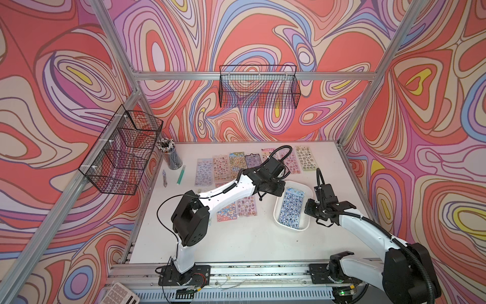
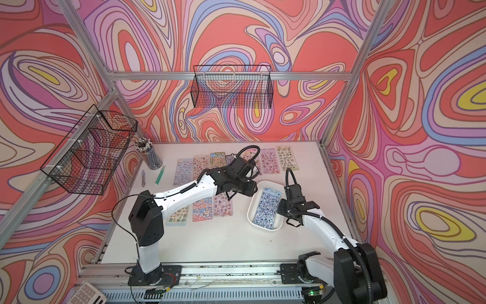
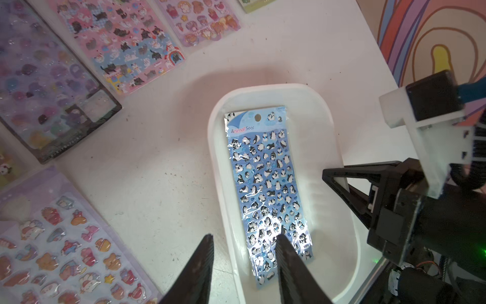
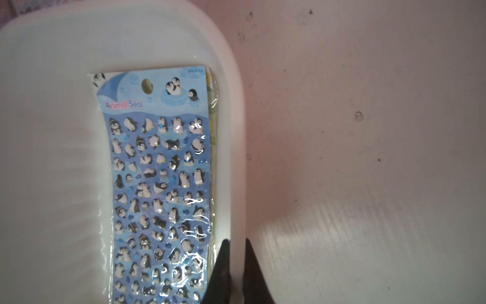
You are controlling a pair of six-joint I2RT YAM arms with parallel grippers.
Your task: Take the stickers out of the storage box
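Note:
A white storage box [image 1: 305, 221] sits on the front right of the table, holding blue penguin sticker sheets [image 4: 157, 202], the top one labelled Animal Seal, with another edge under it. My right gripper is shut on the box's right rim, which runs between its fingertips. My left gripper hangs over the left part of the box, fingers apart with nothing between them; in the top left view it is just above and left of the box.
Many sticker sheets [image 1: 204, 171] lie in rows across the back and middle of the table. A pen holder [image 1: 173, 158] and a green ruler [image 1: 180, 174] stand or lie at the left. The front of the table is otherwise clear.

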